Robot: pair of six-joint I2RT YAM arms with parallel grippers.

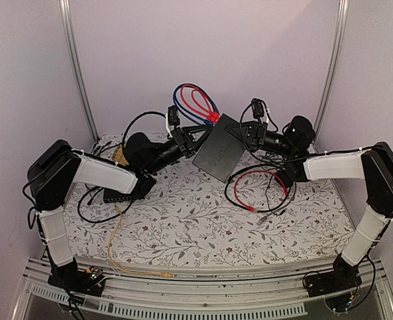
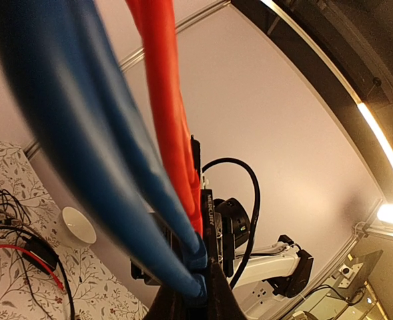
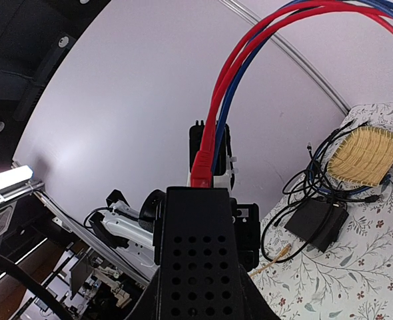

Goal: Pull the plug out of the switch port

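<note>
A dark grey switch (image 1: 218, 152) is held tilted in the air between my arms, its perforated side (image 3: 200, 253) facing the right wrist camera. My right gripper (image 1: 243, 130) is shut on it. Red cables (image 1: 198, 100) and blue cables (image 2: 90, 153) loop up from ports on its upper edge; a red plug (image 3: 202, 167) shows there. My left gripper (image 1: 203, 130) is shut at that edge on a blue plug (image 2: 195, 287), though fingertips and plug are partly hidden by cables.
On the patterned table lie a black box (image 3: 316, 223), tangled black cables, a wicker basket (image 3: 363, 157), a yellow cable (image 1: 136, 272) and a red cable (image 1: 263, 172). The front middle is fairly clear.
</note>
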